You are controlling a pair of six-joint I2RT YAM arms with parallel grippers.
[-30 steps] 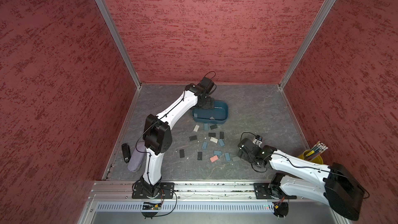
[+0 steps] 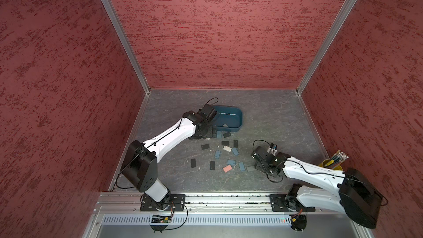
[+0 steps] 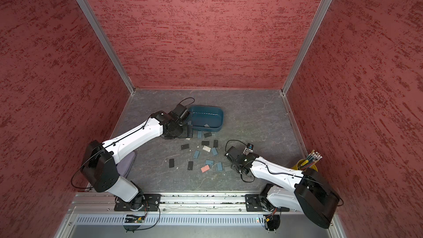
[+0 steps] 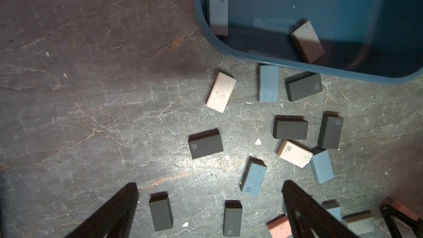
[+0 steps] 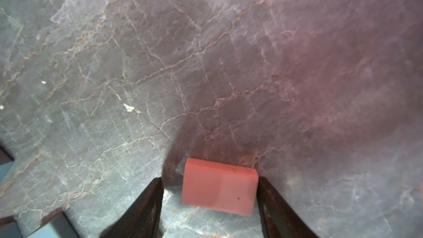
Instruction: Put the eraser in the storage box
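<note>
The blue storage box (image 2: 240,119) stands toward the back. In the left wrist view, two erasers lie inside it: a grey-blue eraser (image 4: 218,13) marked 4B and a pale eraser (image 4: 308,42). My left gripper, open and empty, hangs over the table just in front of the box's left side. Low at the right of the table is my right gripper, partly open around a red eraser (image 5: 219,189). Its right finger (image 5: 269,200) stands against or very close to the eraser's end. A gap separates the left finger (image 5: 149,205) from it.
Several black, blue, pale and pink erasers lie scattered in front of the box, such as a black eraser (image 4: 205,143) and a pink eraser (image 2: 227,168). A yellow pen cup (image 3: 296,166) stands far right. The table's back right is clear.
My left arm has swung from over the box toward the front left, covering the purple case seen a second ago. The right arm shifted slightly left.
</note>
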